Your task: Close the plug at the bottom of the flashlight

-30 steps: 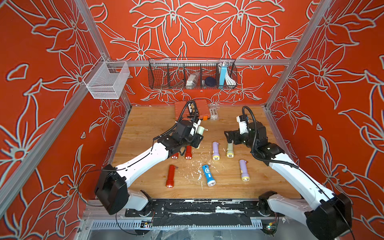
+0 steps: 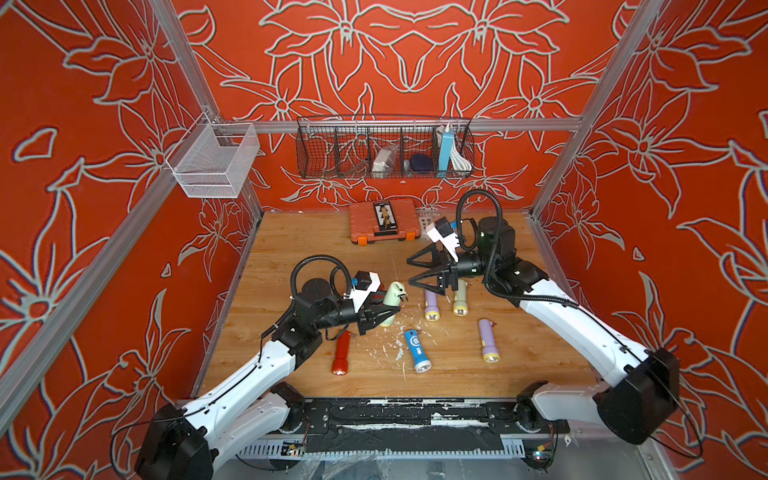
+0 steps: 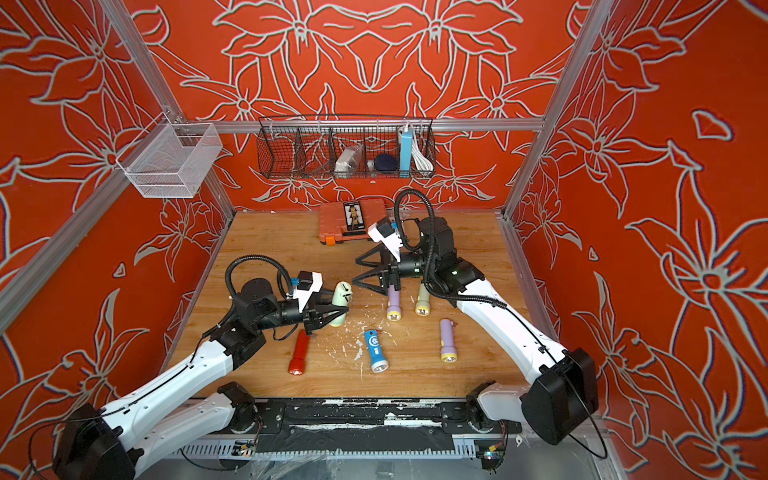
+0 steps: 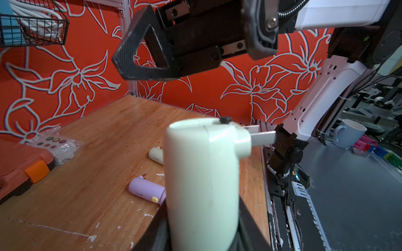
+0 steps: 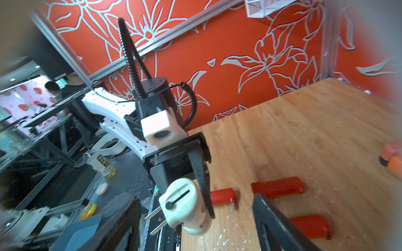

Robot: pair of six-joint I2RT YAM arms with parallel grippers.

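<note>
A pale green flashlight (image 2: 392,300) (image 3: 339,302) is held upright in my left gripper (image 2: 379,313). Its bottom end (image 4: 201,125) faces up, with a white plug (image 4: 242,142) and two metal prongs sticking out sideways (image 5: 155,221). My right gripper (image 2: 416,270) is open above and to the right of it, nothing between its fingers; in the right wrist view the flashlight's top end lies ahead between the blurred fingertips.
Several red, lilac and pale green flashlights and a blue one (image 2: 417,349) lie on the wooden table (image 2: 280,248). An orange case (image 2: 361,221) with a small black box showing a gold figure on it stands at the back; wire baskets hang above.
My left gripper has moved toward the front-left with the flashlight. My right gripper has moved left and up toward it and opened wider.
</note>
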